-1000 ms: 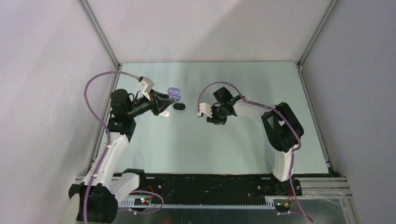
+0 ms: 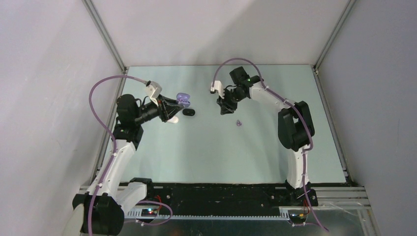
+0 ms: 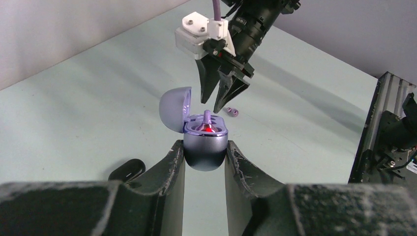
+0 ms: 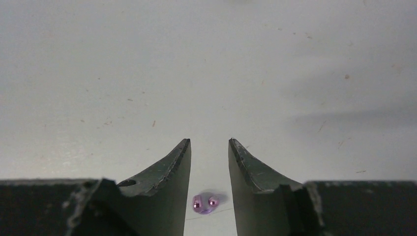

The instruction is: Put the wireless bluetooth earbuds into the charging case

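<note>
My left gripper holds the purple charging case (image 3: 201, 152), lid open, raised above the table; a lilac stem and a red light show inside it. In the top view the case (image 2: 183, 100) is left of centre. A small purple earbud (image 2: 238, 123) lies on the table just below my right gripper (image 2: 224, 108), also seen as a purple piece (image 4: 204, 204) in the right wrist view. My right gripper's fingertips (image 4: 186, 143) stand apart with nothing between them.
A black oval object (image 2: 188, 112) lies on the table (image 2: 206, 157) beside the left gripper, near a white object (image 2: 172, 119) partly behind that gripper. The table is otherwise mostly clear; walls border it at the back and sides.
My right arm has moved toward the back of the table, uncovering the purple earbud on the surface. The left arm and case have not visibly moved.
</note>
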